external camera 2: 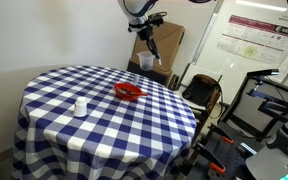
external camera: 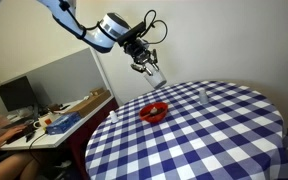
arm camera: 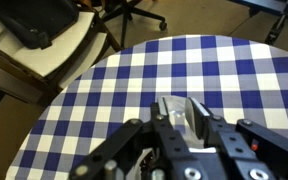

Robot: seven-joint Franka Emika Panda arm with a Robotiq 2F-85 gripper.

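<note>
My gripper (external camera: 148, 67) is shut on a pale, translucent cup (external camera: 156, 77), holding it well clear of the table. In exterior view 1 the cup hangs tilted above the red bowl (external camera: 154, 113) in the picture; whether it is directly over it I cannot tell. Exterior view 2 has the cup (external camera 2: 146, 61) behind and right of the red bowl (external camera 2: 128, 91), which has something inside. From the wrist, the cup (arm camera: 174, 106) shows only partly between the dark fingers.
A white bottle-like object (external camera: 203, 96) stands on the checkered tablecloth (external camera: 209, 140). Another small white item (external camera: 113, 116) is near the table's left side. Much of the tabletop is bare. Beyond the table are a chair (external camera 2: 201, 93) and a desk (external camera: 64, 123).
</note>
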